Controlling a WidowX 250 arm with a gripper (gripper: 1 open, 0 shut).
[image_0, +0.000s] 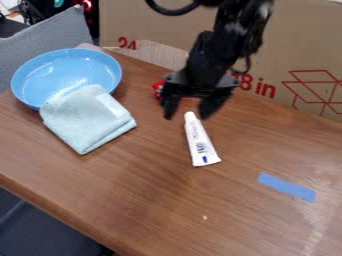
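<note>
My black gripper (195, 98) is blurred, hanging open over the back middle of the wooden table, in front of a red object (158, 88) that it largely hides. Just below it a white tube (201, 140) with printing lies on the wood, pointing toward the front. To the left sit a folded pale blue cloth (88, 118) and a blue round dish (67, 72).
A cardboard box wall (287, 50) closes off the back. A strip of blue tape (286, 187) is stuck at the right. The front and right of the table (174, 215) are otherwise clear. A grey object (40, 40) stands at back left.
</note>
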